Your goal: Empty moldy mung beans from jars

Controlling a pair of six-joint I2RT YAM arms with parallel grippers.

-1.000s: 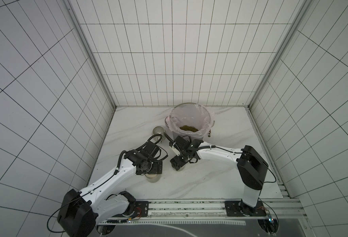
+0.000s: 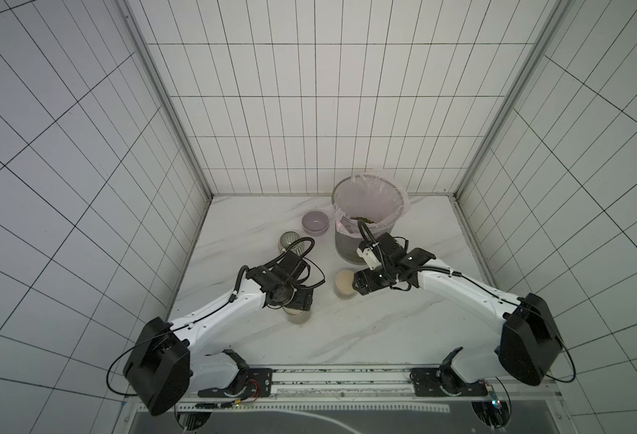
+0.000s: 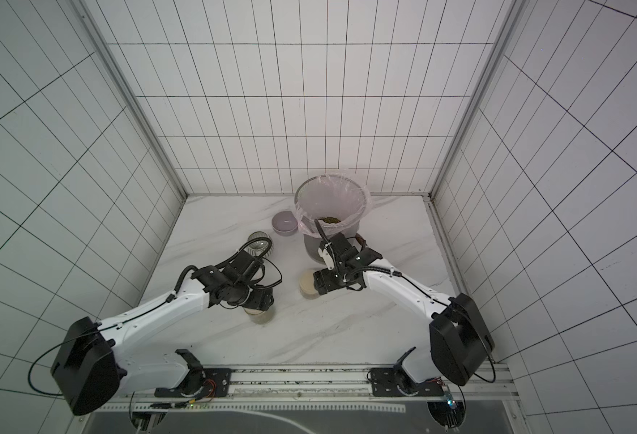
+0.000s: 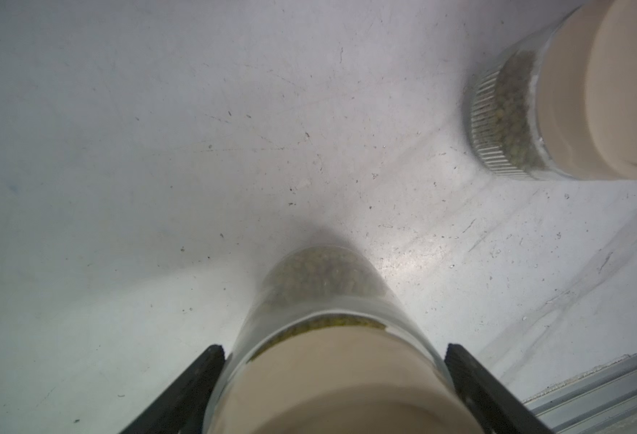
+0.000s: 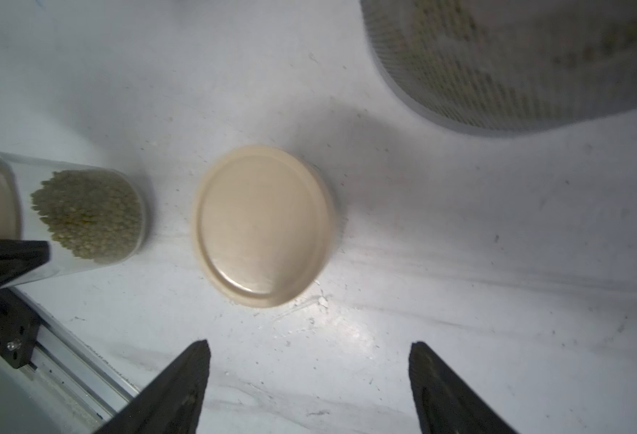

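Note:
My left gripper (image 2: 300,300) stands open around a lidded glass jar of mung beans (image 4: 340,376), its fingers on either side of the lid in the left wrist view. A second lidded jar (image 2: 345,283) stands between the grippers. My right gripper is part open above the table just beside that jar, its cream lid (image 5: 260,224) facing up, with nothing between the fingers. The bin (image 3: 331,189) with a pink liner and some beans inside stands behind the right gripper.
An empty-looking glass jar (image 2: 289,238) stands at the back left, next to a small purple bowl (image 2: 315,222). Free table lies at the right and far left. Tiled walls enclose three sides.
My right arm has moved rightward, uncovering the middle jar. My left gripper has moved slightly back and right. The bin looks shifted right, and the purple bowl is now visible.

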